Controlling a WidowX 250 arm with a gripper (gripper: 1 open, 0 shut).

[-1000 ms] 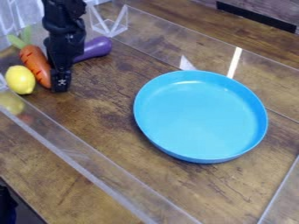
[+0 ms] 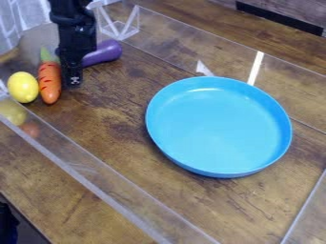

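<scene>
My black gripper (image 2: pixel 71 72) reaches down at the upper left, just right of an orange carrot (image 2: pixel 50 84) with a green top. Its fingertips are small and dark against the wood, and whether anything is between them is hard to make out. A purple eggplant (image 2: pixel 102 53) lies just right of the gripper. A yellow lemon (image 2: pixel 23 88) sits left of the carrot.
A large blue plate (image 2: pixel 218 127) fills the right middle of the wooden surface. Clear plastic walls border the area. The front middle is bare.
The gripper has shifted slightly, and the carrot has turned a little to stand more upright in the picture.
</scene>
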